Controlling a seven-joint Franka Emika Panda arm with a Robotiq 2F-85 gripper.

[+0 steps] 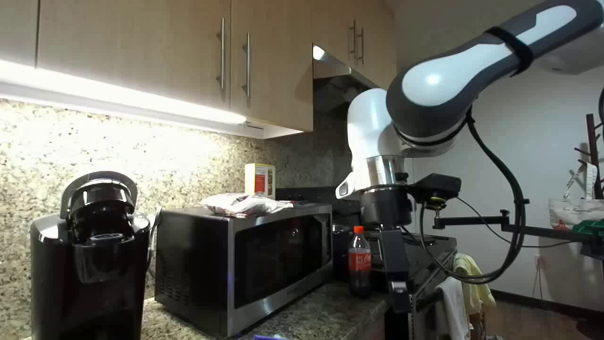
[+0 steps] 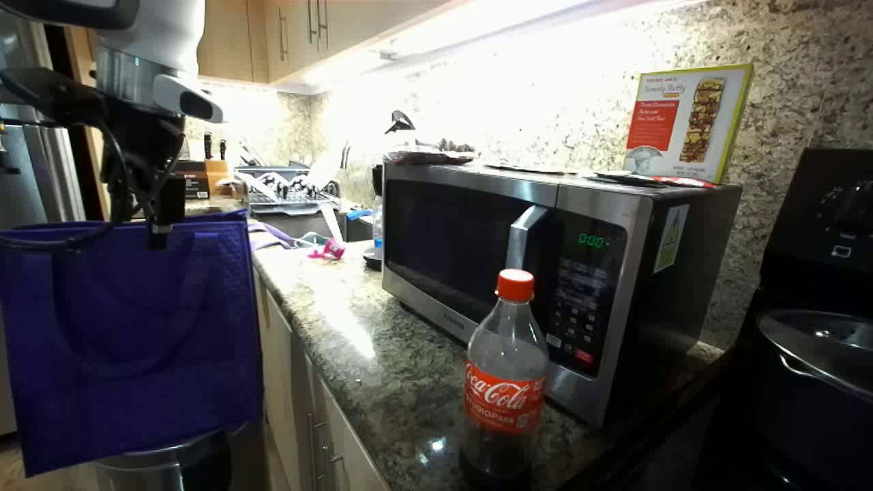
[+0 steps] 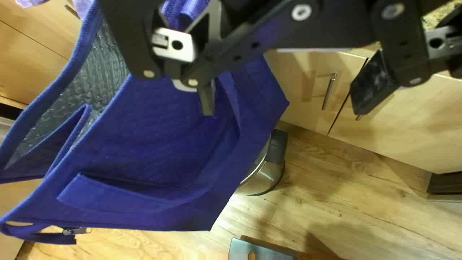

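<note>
My gripper stands open, its two fingers wide apart, with cupboard fronts and floor showing through the gap. In the wrist view, one finger (image 3: 206, 102) overlaps the outer face of a blue-purple bag (image 3: 151, 125); whether they touch, I cannot tell. The bag's mouth gapes at the left, showing a silvery lining. From the second exterior view, the gripper (image 2: 158, 237) appears in front of the bag's upper part, pointing down. The first exterior view has the gripper (image 1: 399, 297) seen side-on, past the counter's edge, and the bag does not show clearly there.
A Coca-Cola bottle (image 2: 505, 393) stands on the counter (image 2: 360, 360) by the microwave (image 2: 466, 237). Left of the microwave is a black coffee maker (image 1: 90, 266). A metal bin (image 3: 260, 173) sits on the floor beneath the bag. Loose cables (image 1: 504, 260) hang beside the arm.
</note>
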